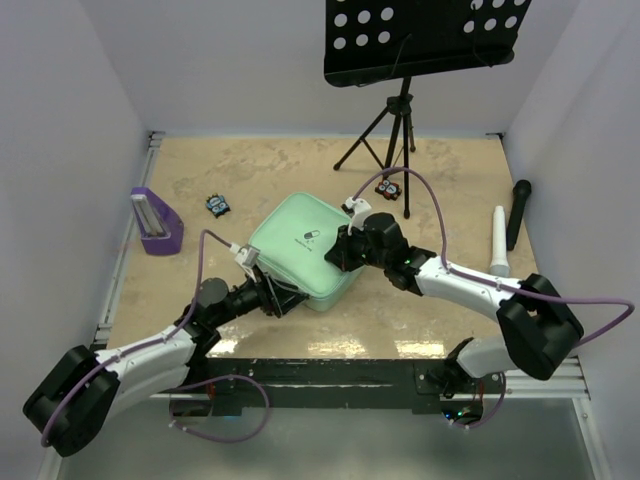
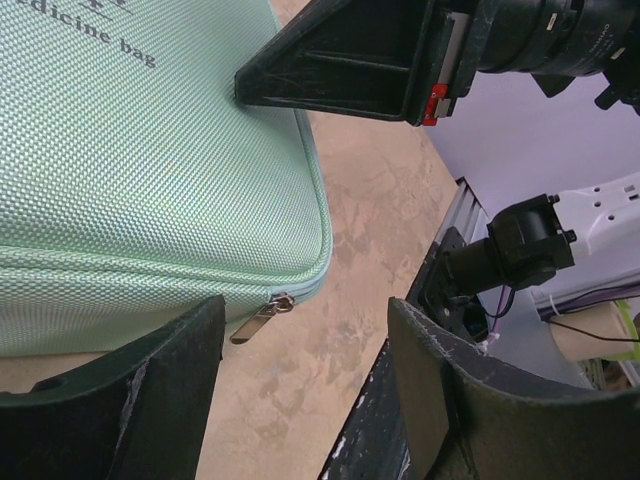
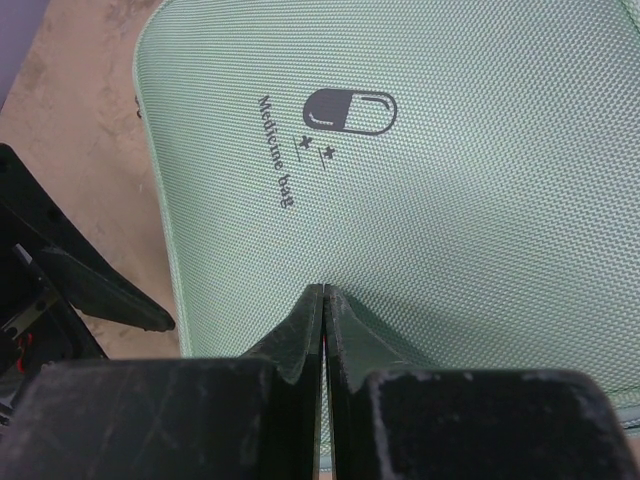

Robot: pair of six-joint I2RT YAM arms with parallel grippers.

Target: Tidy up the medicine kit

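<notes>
A mint green medicine bag [image 1: 300,235], its lid closed, lies in the middle of the table. Its zipper pull [image 2: 264,318] hangs at the front corner, seen between the fingers of my left gripper in the left wrist view. That gripper is part open and grips nothing. My right gripper is shut, its tips over the lid's right part, where the fabric looks pressed in; nothing shows between them. The lid's print [image 3: 350,111] is a capsule with the words "Medicine bag".
A purple holder [image 1: 158,222] stands at the left, with a small dark item [image 1: 217,205] near it. Behind the bag is a black music stand [image 1: 404,120]. A white cylinder [image 1: 499,240] and a black microphone [image 1: 518,213] lie far right. The front table strip is clear.
</notes>
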